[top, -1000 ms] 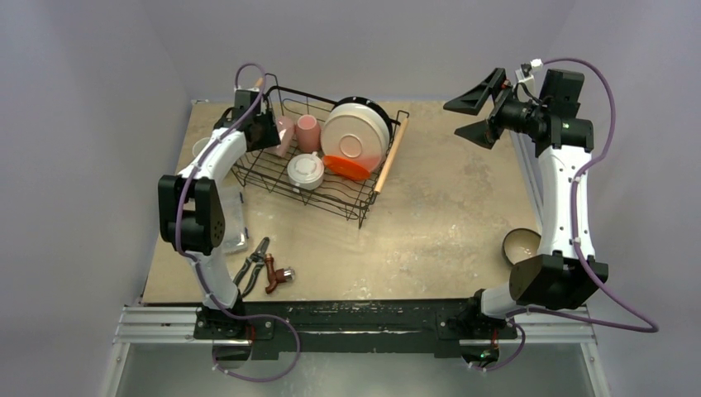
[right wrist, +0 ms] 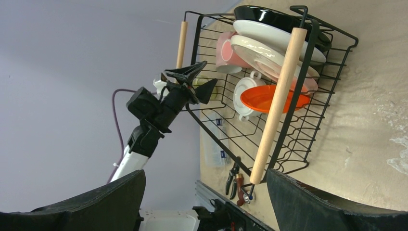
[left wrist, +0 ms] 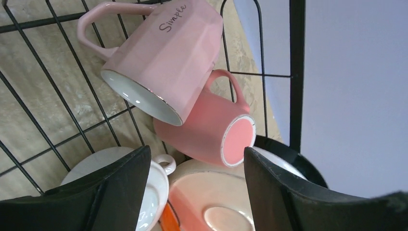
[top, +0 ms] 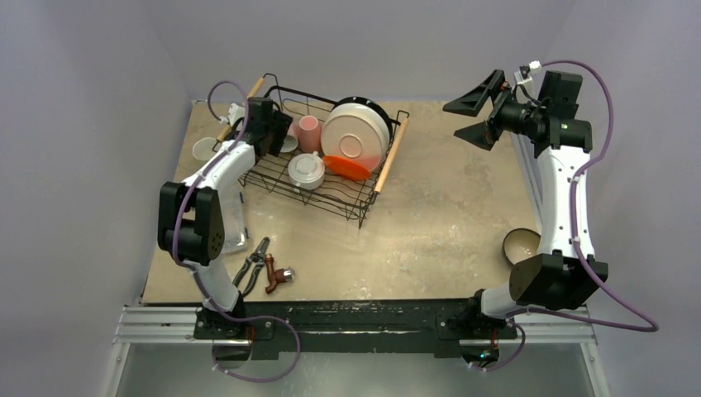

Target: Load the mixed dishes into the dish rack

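A black wire rack (top: 364, 203) holds two pink mugs (left wrist: 163, 62) lying on their sides, stacked plates (top: 351, 132), a black dish (right wrist: 269, 14), a white lidded pot (top: 306, 169) and an orange dish (top: 345, 167). My left gripper (top: 277, 132) hangs open over the rack's left end; in the left wrist view the "Simple" mug lies beyond its fingertips, overlapping the other mug, with nothing between the fingers. My right gripper (top: 473, 116) is open over bare counter right of the rack.
A white cup (top: 204, 149) is left of the rack, a clear container (top: 236, 227), pliers (top: 252, 269) and brown fitting (top: 275, 277) at front left, a bowl (top: 521, 244) at right. The counter's middle right is clear.
My left gripper has shifted and turned over the rack's left end, now covering more of the "Simple" mug from above. The right arm has barely moved.
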